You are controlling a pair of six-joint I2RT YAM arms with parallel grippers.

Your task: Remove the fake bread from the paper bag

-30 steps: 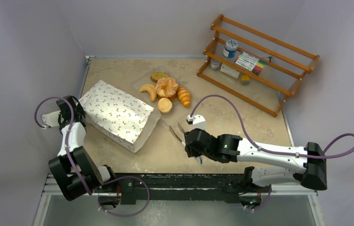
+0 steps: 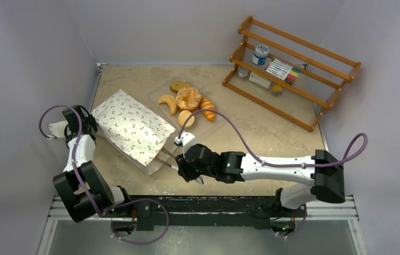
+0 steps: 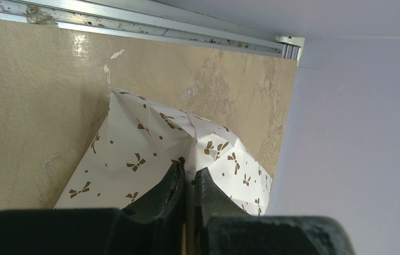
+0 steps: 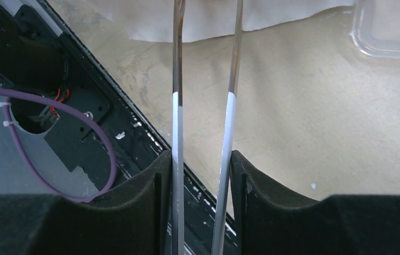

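Note:
The white paper bag (image 2: 134, 127) with a small brown bow print lies on its side at the left of the table, its mouth facing right. On its closed end my left gripper is shut, pinching the creased paper. My right gripper holds a pair of long thin tongs, their arms (image 4: 177, 74) apart, with their tips reaching into the bag's mouth. The tips and whatever lies inside are hidden by the paper. Outside the bag, several fake breads lie grouped behind it, among them a round bread (image 2: 188, 98), a croissant (image 2: 207, 108) and a bun (image 2: 186, 118).
The breads rest on a clear tray (image 4: 368, 52), only faintly visible from above. A wooden rack (image 2: 293, 101) with jars and a box of pens stands at the back right. Bare table lies between the rack and my right arm.
My right gripper has moved left, its tongs passing from outside the bag into its mouth. The bag has shifted only slightly. My left gripper keeps its place on the paper.

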